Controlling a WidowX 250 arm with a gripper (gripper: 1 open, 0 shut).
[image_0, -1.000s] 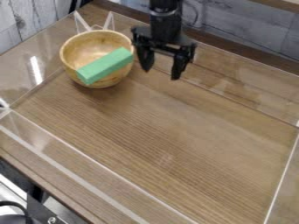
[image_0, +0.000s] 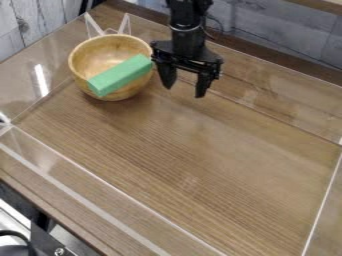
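A black robot arm reaches in from the top centre of the camera view, its gripper (image_0: 183, 72) low over the wooden table (image_0: 201, 170), right of a tan bowl (image_0: 104, 44). The gripper looks open, with its dark fingers spread, though it is small and dark. A green block (image_0: 122, 75) rests tilted in the bowl, reaching over its near rim.
The table is bare across its middle, front and right side. A grey-white wall borders it at the top left and dark areas at the lower left, and a light edge runs along the right.
The arm has come slightly lower and toward the viewer. The bowl and green block look unchanged.
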